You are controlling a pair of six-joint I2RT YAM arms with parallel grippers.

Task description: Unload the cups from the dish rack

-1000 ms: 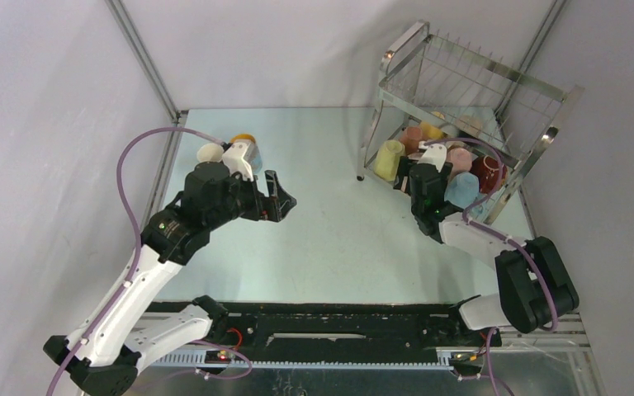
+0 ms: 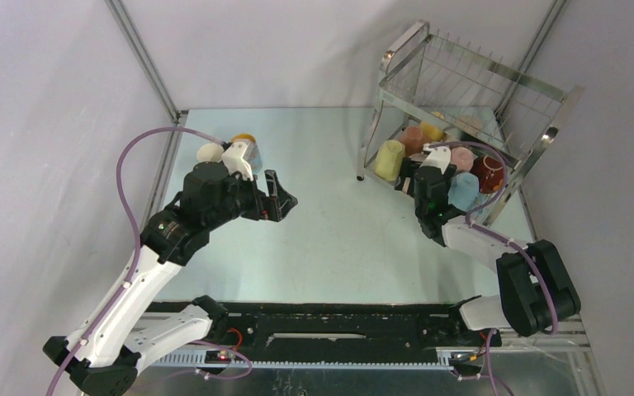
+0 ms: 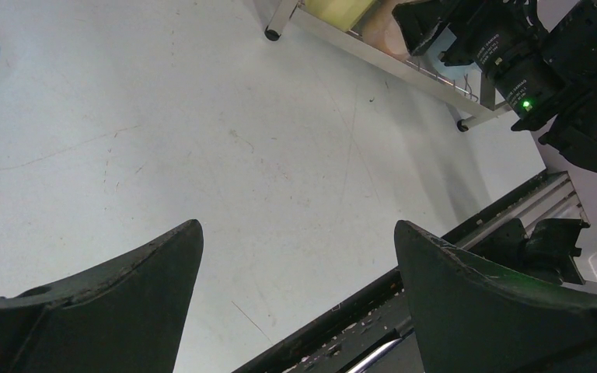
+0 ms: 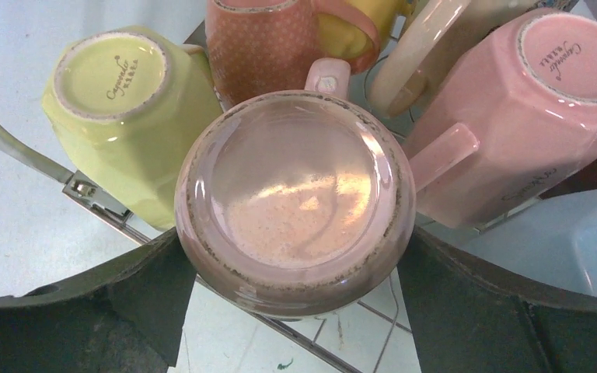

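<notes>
The steel dish rack [image 2: 549, 99] at the back right holds several cups on its lower level: a green cup [image 4: 136, 136], a speckled orange cup [image 4: 260, 50], a pink cup [image 4: 528, 124], a blue cup [image 4: 560, 237] and others. My right gripper is at the rack's front, open around a glossy pale pinkish-brown cup [image 4: 291, 179], bottom facing the camera; finger contact is unclear. My left gripper [image 2: 279, 196] stands open and empty over the left half of the table. Behind it, a white cup [image 2: 209, 152] and a light-blue cup with a yellow top [image 2: 251, 153] stand at the back left.
The middle of the table [image 2: 330, 231] is bare. The rack's upper level appears empty of cups. Walls border the table at back, left and right; a dark rail runs along the front edge.
The right arm has shifted slightly at the rack, its gripper still among the same cups. The left arm has stayed still.
</notes>
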